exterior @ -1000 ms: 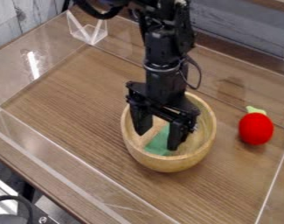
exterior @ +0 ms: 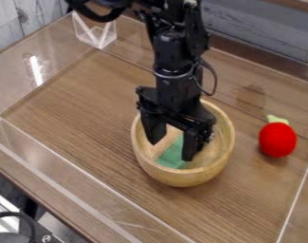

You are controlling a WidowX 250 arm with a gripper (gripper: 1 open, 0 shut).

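Observation:
My black gripper (exterior: pixel 174 121) hangs from the top of the view into a tan bowl (exterior: pixel 182 174), its two fingers spread open over the bowl's interior. Inside the bowl lies a green object (exterior: pixel 174 156), partly behind the gripper's right finger. I cannot tell whether the fingers touch it.
A red tomato-like object (exterior: pixel 277 140) with a pale green item behind it lies right of the bowl. A clear wire or plastic container (exterior: pixel 96 28) stands at the upper left. The left of the wooden table is otherwise clear. A black cable is at the lower left.
The gripper has shifted very slightly to the left over the bowl. The bowl and the other objects look unmoved.

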